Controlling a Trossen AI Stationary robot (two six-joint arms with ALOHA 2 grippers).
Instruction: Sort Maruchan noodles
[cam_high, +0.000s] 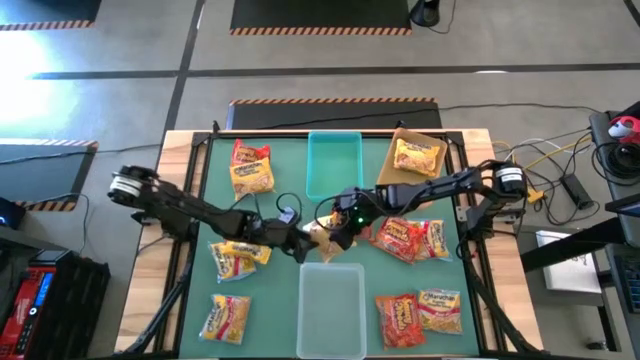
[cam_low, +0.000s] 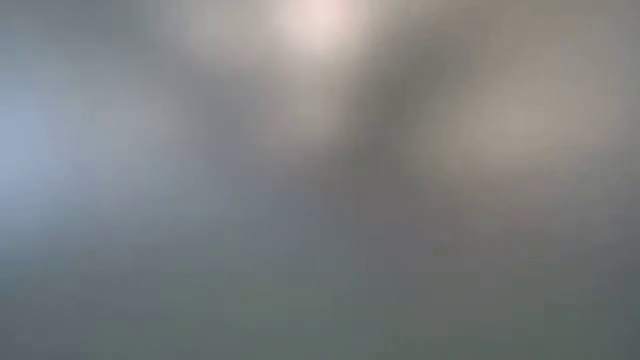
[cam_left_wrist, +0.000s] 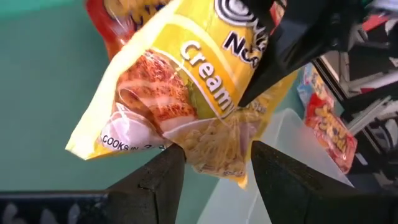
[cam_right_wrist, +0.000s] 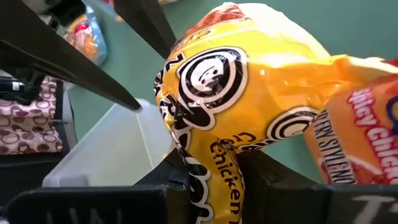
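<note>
The yellow Creamy Chicken noodle packet (cam_left_wrist: 205, 87) is held up, folded and creased, in my right gripper, which is shut on it. Facing it, my left gripper stands open, its fingers (cam_left_wrist: 165, 177) well apart. In the left wrist view the packet's lower edge shows between those fingertips; whether they touch it I cannot tell. From above, both grippers meet near the table's middle and partly cover the packet (cam_high: 322, 243). An orange Spicy Chicken packet (cam_right_wrist: 364, 130) lies beyond it in the right wrist view.
A translucent bin (cam_high: 332, 310) sits in front, an empty teal bin (cam_high: 335, 165) behind. The brown tray (cam_high: 384, 178) holds a yellow-orange packet (cam_high: 416, 157). More packets lie at left (cam_high: 226, 318) and right (cam_high: 400, 320). The low view is blurred.
</note>
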